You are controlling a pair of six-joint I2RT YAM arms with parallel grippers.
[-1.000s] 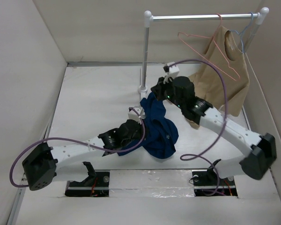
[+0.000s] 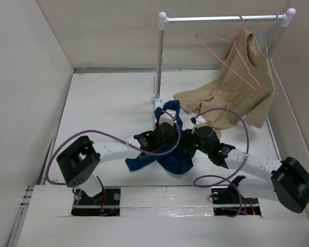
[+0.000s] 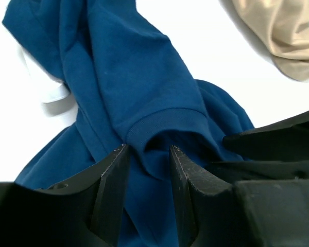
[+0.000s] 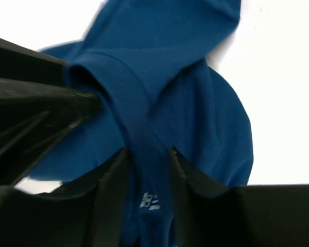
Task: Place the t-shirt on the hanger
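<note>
The navy t-shirt [image 2: 172, 162] lies crumpled on the white floor at the foot of the rack, its fabric filling much of both wrist views. My left gripper is low over it, fingers part open around a folded edge. My right gripper is also down at the shirt, to the right, fingers part open with blue cloth below and between them. Whether either grips the cloth cannot be told. A pink hanger [image 2: 226, 62] and a blue hanger [image 2: 268, 36] hang on the rail.
The metal rack [image 2: 224, 18] stands at the back. A tan garment [image 2: 247, 92] hangs on its right, its lower part spread on the floor beside the navy shirt. The floor at the left is clear.
My right gripper has come down and to the front from above the rack's foot onto the navy shirt. My left gripper has moved right and slightly up in the top view, further over the shirt.
</note>
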